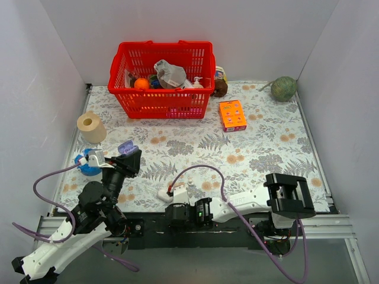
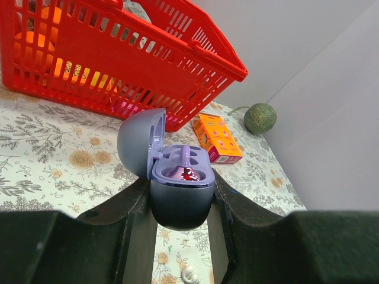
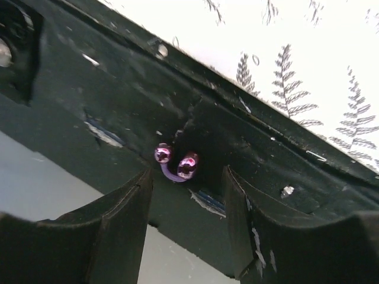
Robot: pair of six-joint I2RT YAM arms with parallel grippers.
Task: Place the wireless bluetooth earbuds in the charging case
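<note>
The lavender-blue charging case has its lid raised, and my left gripper is shut on its body. A shiny pinkish-red piece with a purple band, seemingly an earbud, shows inside it. From above, the case is at the left side of the table. A purple earbud with shiny rounded ends lies on the black rail at the table's front edge. My right gripper is over it, fingers apart on either side and nothing gripped. In the top view the right arm covers that earbud.
A red basket stands at the back, an orange box to its right. A paper roll and blue item lie at left. Small white pieces are near the right arm. Mid-table is clear.
</note>
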